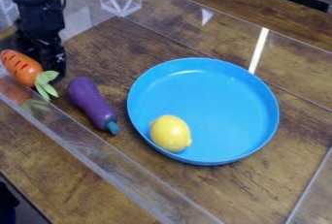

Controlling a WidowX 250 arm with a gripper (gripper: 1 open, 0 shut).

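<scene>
The black gripper (39, 46) is at the upper left, low over the table, just behind an orange toy carrot (21, 67) with green leaves; its fingers are dark and partly hidden by the carrot, so their spacing is hard to see. A purple toy eggplant (88, 100) lies right of the carrot. A blue round plate (220, 102) sits at the centre right, with a yellow lemon (170, 132) on its lower left part.
Clear low walls surround the wooden table (155, 34), with the carrot close to the left one. The table behind the plate and to the right of the gripper is bare.
</scene>
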